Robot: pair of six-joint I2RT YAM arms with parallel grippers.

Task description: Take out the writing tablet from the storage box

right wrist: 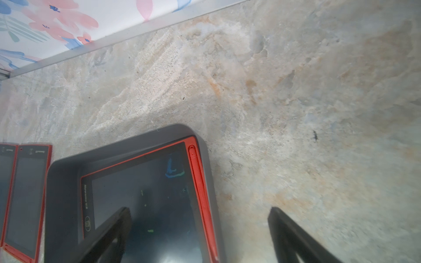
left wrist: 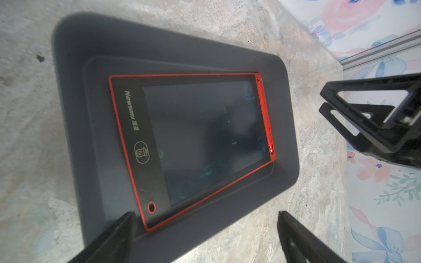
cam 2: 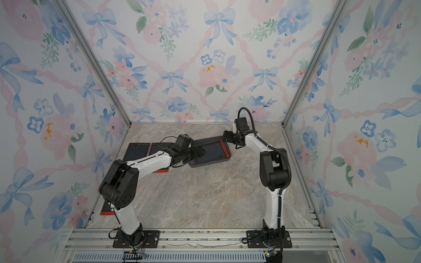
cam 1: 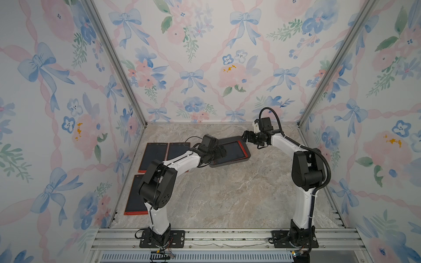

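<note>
A dark writing tablet point(left wrist: 206, 135) with a red edge and a red stylus lies flat inside the shallow grey storage box point(left wrist: 179, 46). My left gripper point(cam 1: 219, 152) hangs over the box's left part, its fingers apart; in the left wrist view its blurred fingers point(left wrist: 302, 239) show nothing gripped. At the box's far right corner is my right gripper point(cam 1: 246, 138), also open and empty. One of its fingers point(right wrist: 116, 232) overlaps the tablet in the right wrist view, the other is over bare table to the right of the box.
Several other dark tablets point(cam 1: 154, 155) with red edges lie on the left side of the table. In front of the box and to its right the stone-patterned table point(cam 1: 236, 197) is clear. A patterned wall point(cam 1: 210, 87) closes off the back.
</note>
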